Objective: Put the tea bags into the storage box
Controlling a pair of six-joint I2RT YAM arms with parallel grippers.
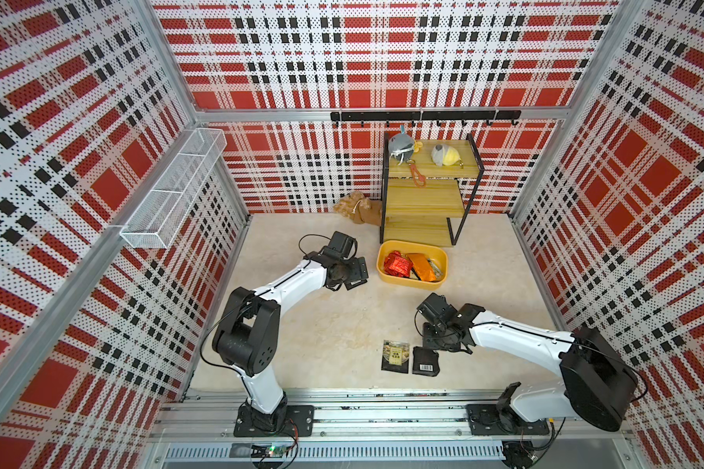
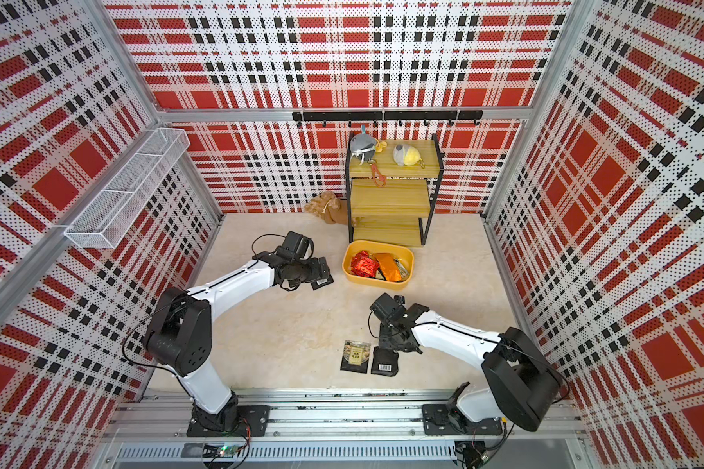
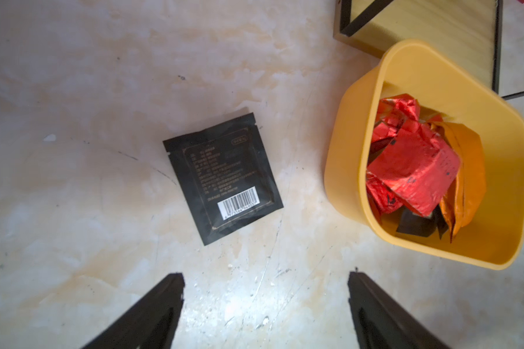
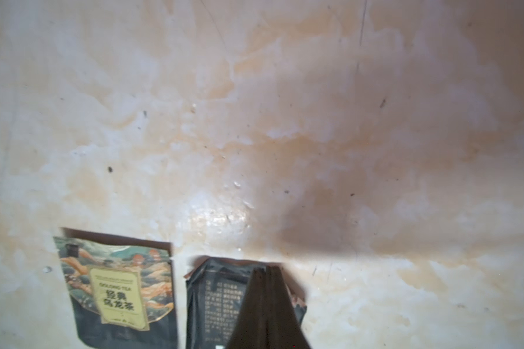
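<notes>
The yellow storage box (image 3: 349, 145) holds red and orange tea bags plus a dark one. In the left wrist view a black tea bag (image 3: 215, 168) lies flat, barcode up, left of the box; my left gripper is open above the table, short of that bag. At the front, a second black tea bag (image 4: 212, 296) lies on the table, partly covered by my right fingers in the right wrist view. My right gripper is shut with nothing between its fingers, which show in front of that bag. An oolong tea bag (image 4: 119, 296) lies just left of it.
A wooden shelf (image 1: 422, 195) with plush toys stands behind the box. A brown plush (image 1: 360, 208) sits left of the shelf. The table centre (image 1: 328, 328) is clear, and a white wire basket (image 1: 172, 187) hangs on the left wall.
</notes>
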